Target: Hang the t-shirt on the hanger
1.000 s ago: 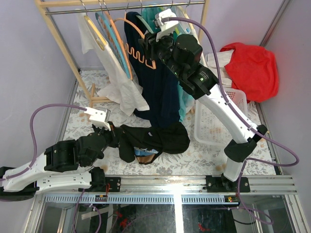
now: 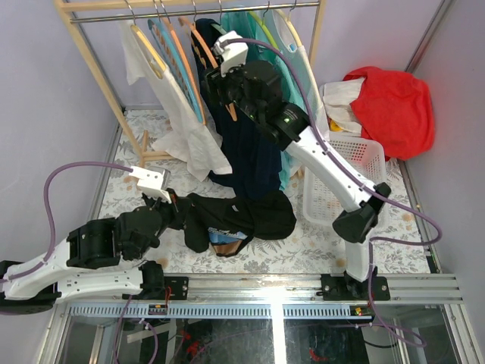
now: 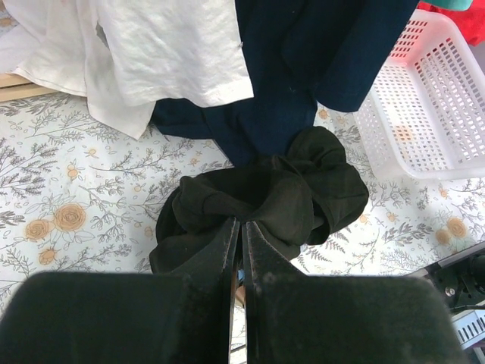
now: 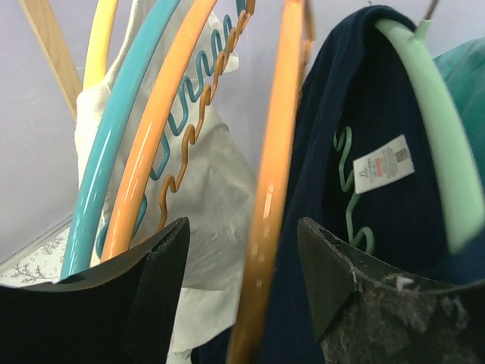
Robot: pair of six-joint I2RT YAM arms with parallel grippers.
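Note:
A black t-shirt (image 2: 265, 216) lies bunched on the floral sheet, with some blue and brown showing at its front. My left gripper is shut over this shirt, and no cloth shows between its fingers; whether the tips touch the shirt I cannot tell. Up at the rack, my right gripper (image 2: 211, 85) is partly open around an empty orange hanger (image 4: 267, 205). In the right wrist view the hanger's bar runs between the fingers, with gaps on both sides.
White, navy (image 2: 250, 152) and teal garments hang from the rack rail (image 2: 182, 13). Close left of the right gripper are another orange hanger (image 4: 159, 125) and a blue one (image 4: 106, 167). A white basket (image 2: 322, 197) and red cloth (image 2: 394, 110) occupy the right side.
My right gripper has moved left and slightly down along the rack, to the orange hanger, which now appears turned more edge-on. The left arm and black shirt look the same.

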